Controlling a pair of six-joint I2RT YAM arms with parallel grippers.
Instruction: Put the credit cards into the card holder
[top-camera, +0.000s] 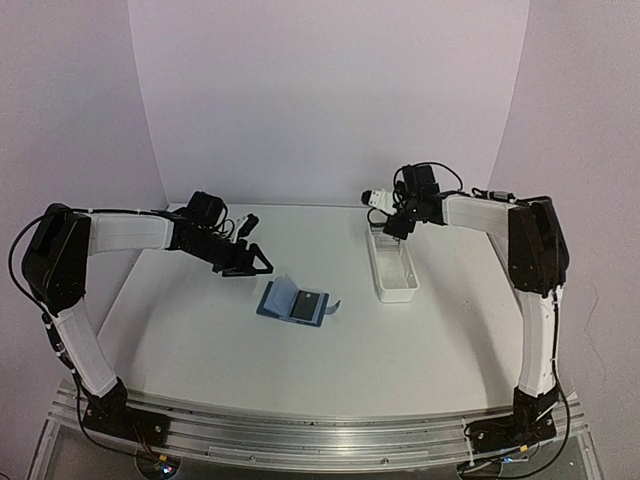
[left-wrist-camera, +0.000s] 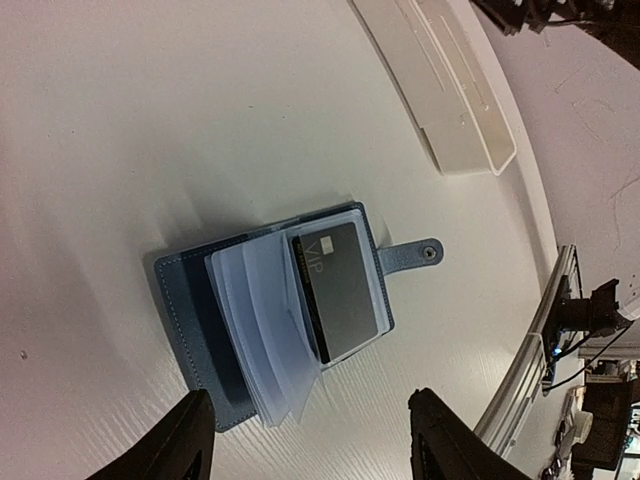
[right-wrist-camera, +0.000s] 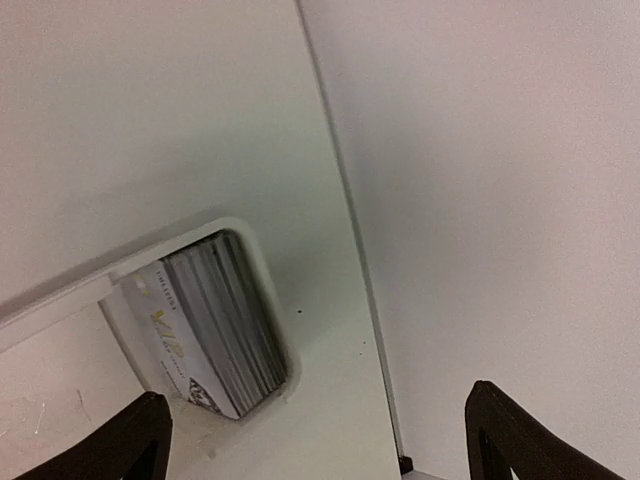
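Note:
The blue card holder (top-camera: 292, 303) lies spread open mid-table, its clear sleeves (left-wrist-camera: 262, 320) fanned up. A dark grey VIP card (left-wrist-camera: 342, 285) sits in the sleeve on the strap side. My left gripper (top-camera: 262, 262) is open just above and left of the holder, nothing between its fingers. Several cards (right-wrist-camera: 215, 320) stand in a row at the far end of the white bin (top-camera: 398, 292); the front one is pale with gold lettering. Over that end hangs my right gripper (top-camera: 390, 222), its fingers (right-wrist-camera: 135, 440) wide apart and empty.
The holder's snap strap (left-wrist-camera: 412, 256) sticks out toward the bin. Beyond the cards, the rest of the bin appears empty. Bare tabletop (top-camera: 300, 370) lies in front of the holder and the bin; the back wall (top-camera: 320, 120) rises behind them.

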